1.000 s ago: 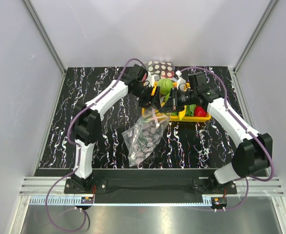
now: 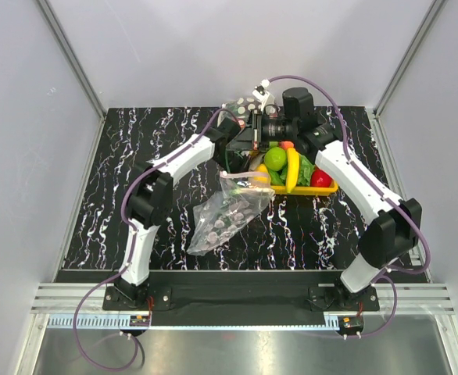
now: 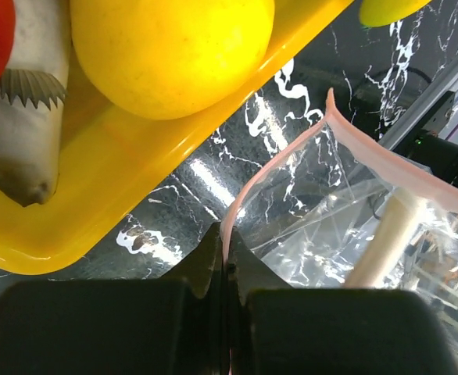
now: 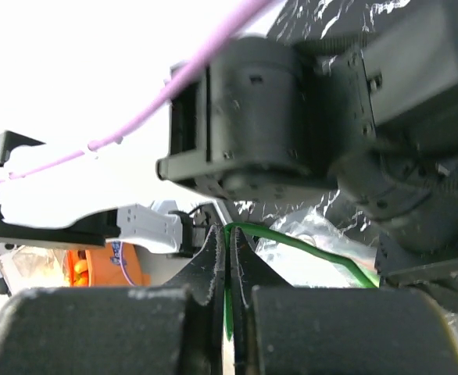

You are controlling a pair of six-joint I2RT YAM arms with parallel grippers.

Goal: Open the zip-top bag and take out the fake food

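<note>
The clear zip top bag [image 2: 227, 223], printed with pale circles, hangs in front of the yellow bin in the top view. Its pink edge [image 3: 288, 152] runs between the fingers of my left gripper, shut on it. Inside the bag a pale, cylinder-like piece [image 3: 389, 234] shows through the plastic. My right gripper is shut on a thin green strip [image 4: 303, 244], which runs towards clear plastic and appears to be a leaf or stalk. From above, arm parts largely cover both fingertips.
The yellow bin [image 3: 155, 176] lies close beside the left gripper, holding a yellow fruit [image 3: 174, 47], and in the top view a green ball [image 2: 275, 158], a banana [image 2: 292, 169] and a red item [image 2: 320, 178]. The arms nearly meet above it. The table's left side is clear.
My right gripper has moved left and towards the back, over the bin's left side. The left arm has shifted slightly. The bag's pink edge lies more level and its lower end has swung left.
</note>
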